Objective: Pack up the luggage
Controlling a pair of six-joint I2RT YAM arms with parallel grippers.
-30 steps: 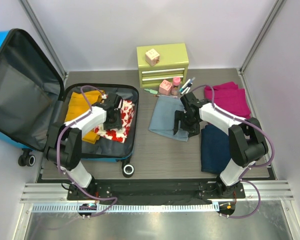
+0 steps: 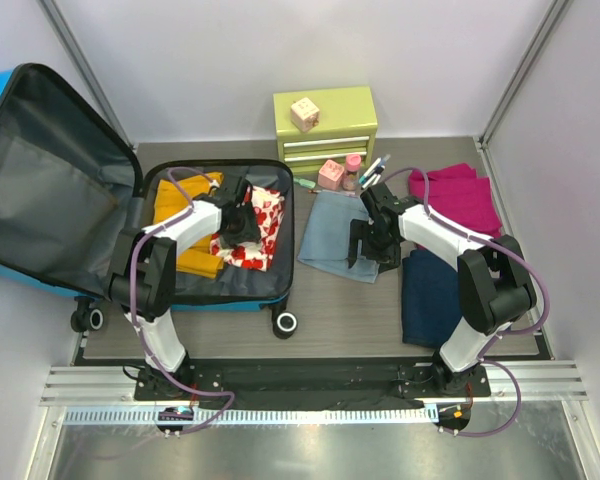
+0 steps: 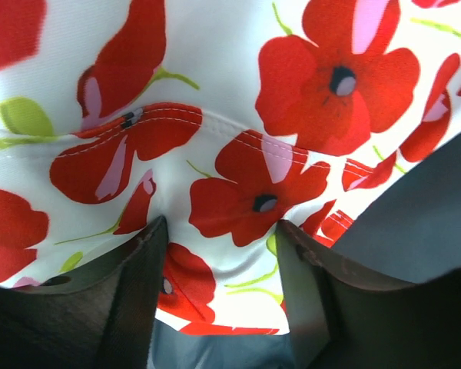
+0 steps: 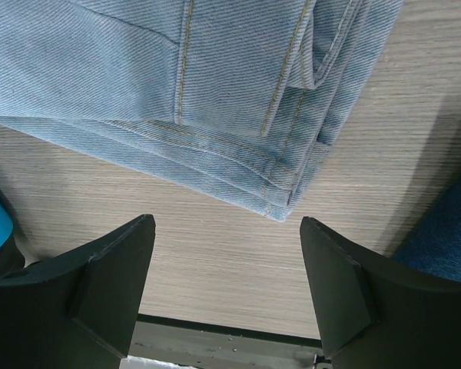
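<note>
Inside the open blue suitcase (image 2: 214, 302), at left in the top view, lies a white cloth with red flowers (image 2: 266, 232) beside folded yellow cloth (image 2: 170, 204). My left gripper is down on the flowered cloth, its fingertips parted and pressing into the fabric, with a slight fold between them. The top view shows my left gripper (image 2: 242, 238) partly hiding that cloth. Folded light-blue denim (image 2: 328, 232) lies flat on the floor to the right of the suitcase. Over its front right corner, my right gripper stands open and empty.
Magenta cloth (image 2: 458, 198) and dark navy cloth (image 2: 430, 300) lie at the right. Behind the denim stand a green drawer cabinet (image 2: 325, 115), a pink block (image 2: 330, 175) and a pink-capped bottle (image 2: 352, 170). Bare floor (image 2: 330, 315) shows in front of the denim.
The suitcase has slid to the right, closer to the denim, with its contents. My left gripper has shifted right as well. The right arm has stayed still.
</note>
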